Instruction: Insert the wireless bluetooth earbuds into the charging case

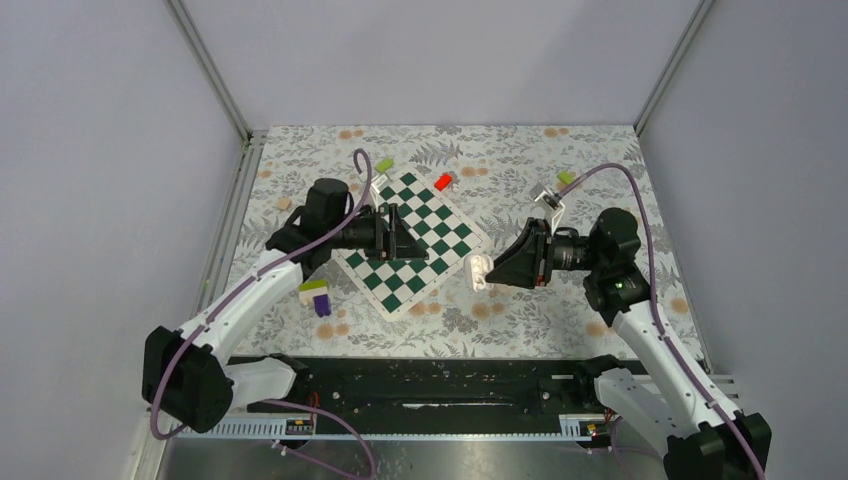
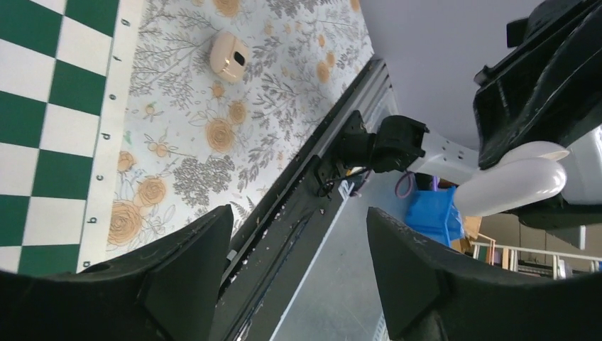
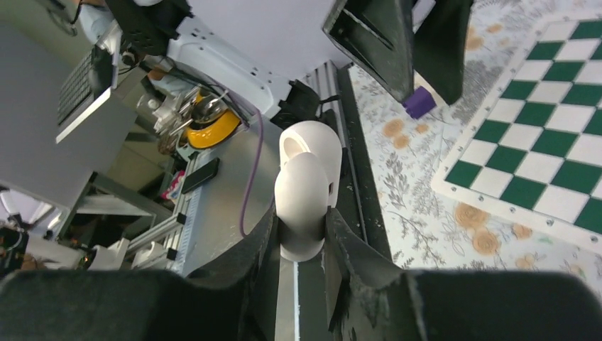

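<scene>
In the top view my right gripper is shut on a white rounded case, held up over the table right of the board. The right wrist view shows the case pinched at its lower end, with a hollow showing near its top; whether earbuds sit inside I cannot tell. My left gripper is over the checkered board, apart from the case. Its fingers stand well apart in the left wrist view, nothing between them. No loose earbud can be made out.
A beige piece with a dark slot lies on the table, near and below the right gripper. The green-and-white board covers the middle. Small blocks lie around it: red, green, purple. The front right table is clear.
</scene>
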